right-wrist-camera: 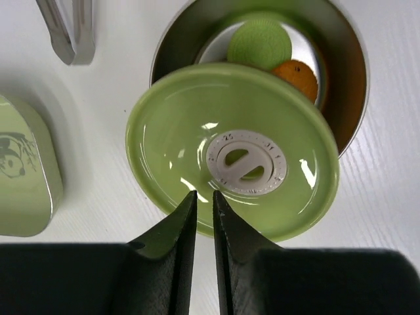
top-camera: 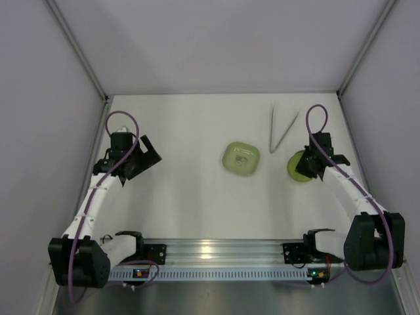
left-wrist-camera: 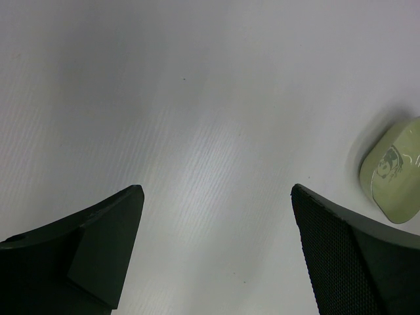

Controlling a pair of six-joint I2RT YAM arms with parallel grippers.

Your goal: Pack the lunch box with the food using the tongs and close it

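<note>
In the right wrist view a round green lid (right-wrist-camera: 172, 141) with a pale vent disc lies off-centre over a steel-walled bowl (right-wrist-camera: 359, 98). Round green food (right-wrist-camera: 260, 44) and an orange-brown piece (right-wrist-camera: 298, 75) show through the uncovered far side. My right gripper is shut, its tips in front of the lid's near part with nothing visible between them; contact with the lid is unclear. From the top, green (top-camera: 294, 167) shows beside that gripper. My left gripper stands open and empty, far left above bare table.
An empty green square dish (top-camera: 241, 159) with a printed figure sits mid-table. Metal tongs (top-camera: 272, 134) lie spread behind, between dish and lid. The table's left and centre front are clear.
</note>
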